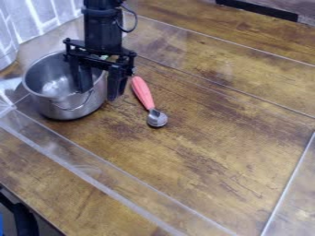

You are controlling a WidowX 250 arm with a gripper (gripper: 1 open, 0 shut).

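A steel pot point(64, 100) stands on the left of the wooden table. My black gripper point(99, 76) is over the pot's right rim, its fingers pointing down; whether they are open or shut is hard to make out, and the arm hides what lies behind it. To the right of the pot lies a pink-handled utensil point(142, 92) with a metal head, pointing toward the front.
The wooden table point(227, 111) is clear to the right and in front. Clear plastic sheeting or panels run along the left and lower right edges.
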